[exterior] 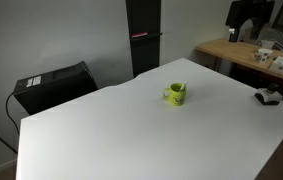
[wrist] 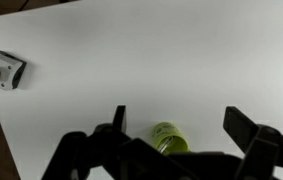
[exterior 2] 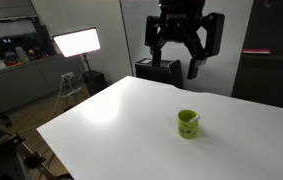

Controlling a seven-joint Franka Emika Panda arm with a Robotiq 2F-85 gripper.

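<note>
A yellow-green mug [exterior: 175,96] stands upright on the white table, with a pale thin thing poking above its rim. The same mug [exterior 2: 187,126] is right of centre in exterior view 2. My gripper [exterior 2: 175,62] hangs in the air well above the tabletop, its fingers wide apart and nothing between them. In the wrist view, the mug [wrist: 167,134] appears low in the picture, partly covered by the gripper, which is open. Exterior view 1 has the gripper [exterior: 245,32] at the upper right, far from the mug.
A grey and black device [exterior: 268,96] sits at the table's right edge. Behind the table is a black case [exterior: 56,88]. A wooden side table [exterior: 251,58] holds several small items. Most of the white tabletop [exterior: 121,130] is bare.
</note>
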